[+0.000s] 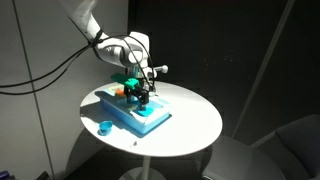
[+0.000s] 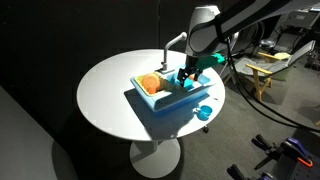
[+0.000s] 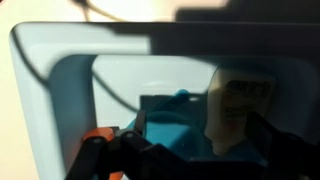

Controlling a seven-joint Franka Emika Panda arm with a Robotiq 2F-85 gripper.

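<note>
My gripper stands open, low at the light-blue tub, its fingers apart in the wrist view. Between and just beyond them lies a blue item. A pale bottle-like thing with printing lies on the tub floor near the right finger. Something orange shows by the left finger, partly hidden by the gripper. In exterior view 2 the tub holds orange pieces at its left end, while the gripper is over its right part. Nothing appears held.
A small blue cup stands outside the tub near the edge of the round white table. Behind the tub rises a white faucet-like fixture. Much of the tabletop away from the tub is bare.
</note>
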